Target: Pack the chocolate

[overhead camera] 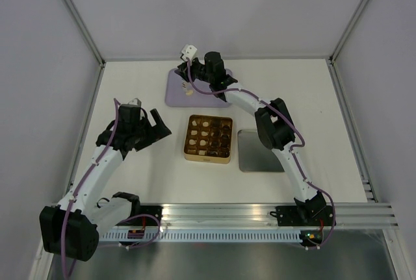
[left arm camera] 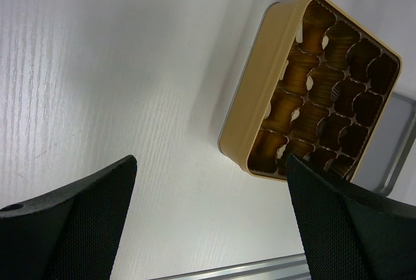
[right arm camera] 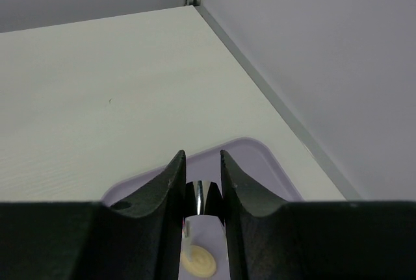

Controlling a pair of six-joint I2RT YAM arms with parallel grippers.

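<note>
A purple tray (overhead camera: 177, 98) at the back holds pale chocolate pieces, one round piece (right arm camera: 199, 264) visible below my right gripper. That gripper hangs over the tray, shut on something small, apparently a chocolate, mostly hidden between its fingers. The gold box (overhead camera: 208, 157) in the middle has a grid of compartments, some with pale spots; in the left wrist view its wall (left arm camera: 257, 78) is close on the right. My left gripper stands open at the left of the box, above bare table, with nothing between its fingers.
A grey tray (overhead camera: 260, 156) lies right of the box. Bare table surrounds the box at left and front, and the far right is clear. Walls and metal rails border the table.
</note>
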